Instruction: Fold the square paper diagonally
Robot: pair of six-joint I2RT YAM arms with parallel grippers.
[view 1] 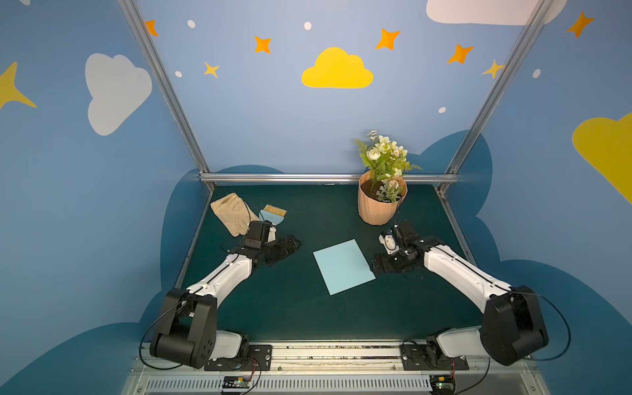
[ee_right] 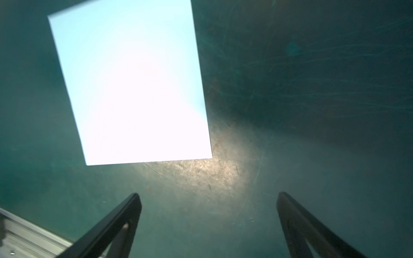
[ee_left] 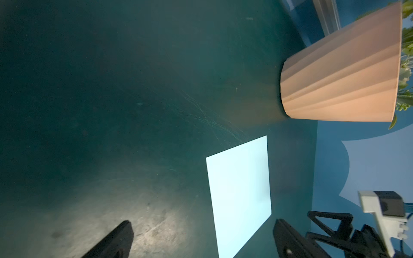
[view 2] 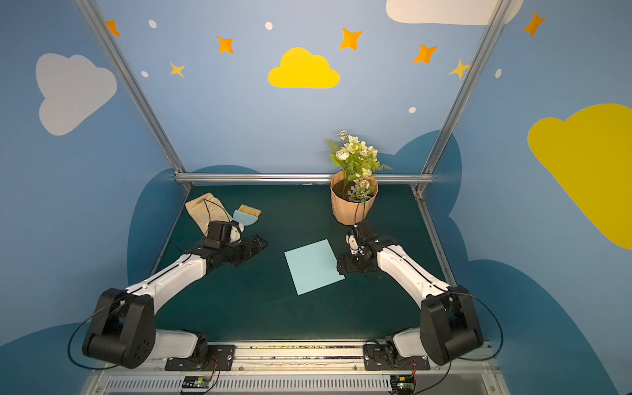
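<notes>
The light blue square paper (view 1: 343, 266) lies flat and unfolded on the dark green table, turned slightly askew. To its left, above the table, my left gripper (view 1: 293, 245) is open and empty; in the left wrist view the paper (ee_left: 241, 193) shows between the spread fingers. My right gripper (view 1: 378, 263) hovers at the paper's right side, overlapping its edge in the top right view. Its fingers (ee_right: 122, 223) are wide apart with only bare table between them, and the paper (ee_right: 133, 86) lies beyond them in the right wrist view.
A potted plant (view 1: 377, 207) stands behind the paper, at the back right. A beige work glove (view 1: 231, 214) and a small blue brush (view 1: 271, 215) lie at the back left, behind the left arm. The table in front of the paper is clear.
</notes>
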